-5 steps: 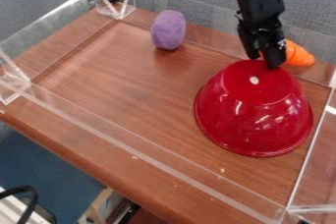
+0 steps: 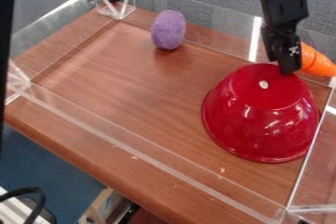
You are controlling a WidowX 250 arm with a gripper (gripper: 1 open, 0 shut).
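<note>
A red bowl (image 2: pixel 258 120) lies upside down on the right side of the wooden table. My black gripper (image 2: pixel 286 65) reaches down from the top right to the bowl's upper back edge. Whether its fingertips are open or shut on the bowl is hard to tell. An orange carrot-like object (image 2: pixel 316 62) lies just behind the gripper at the right. A purple egg-shaped object (image 2: pixel 168 29) stands toward the back.
Clear plastic walls border the table. The middle and left of the tabletop are clear. A dark cable and metal frame show beyond the front left edge.
My gripper and the red bowl have shifted slightly to the right. The orange object has moved a little right too.
</note>
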